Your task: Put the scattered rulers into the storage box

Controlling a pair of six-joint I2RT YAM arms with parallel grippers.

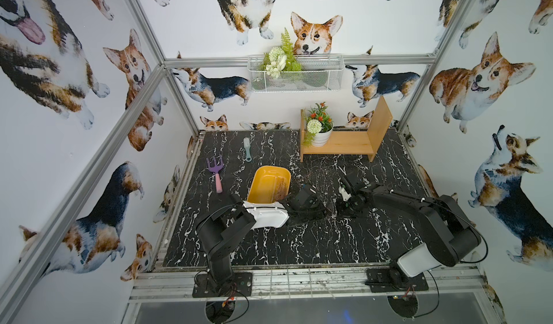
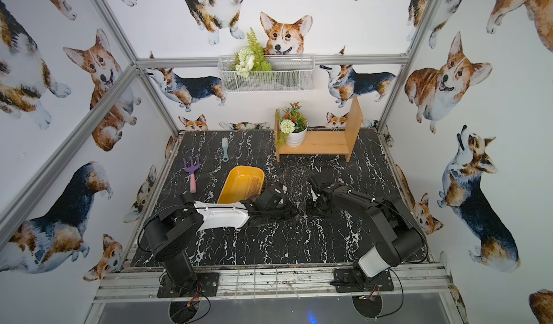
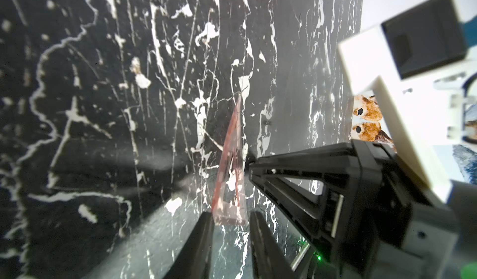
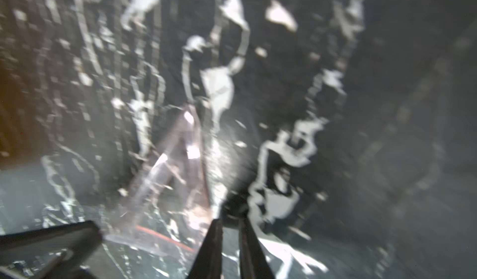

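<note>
A clear, pink-tinted triangle ruler point(image 3: 223, 164) lies on the black marbled table, visible in both wrist views. My left gripper is over its broad end, fingers a small gap apart. My right gripper hovers low beside the same ruler, its fingers also slightly apart. In the top views both grippers face each other near the table's middle, and the ruler is hard to make out there. A yellow box point(image 1: 268, 180) sits behind my left arm.
A purple-and-pink fork point(image 1: 218, 177) and a small brush point(image 1: 247, 150) lie at the back left. A wooden shelf point(image 1: 345, 145) with a potted plant point(image 1: 321, 133) stands at the back right. The table's right side behind the arm is clear.
</note>
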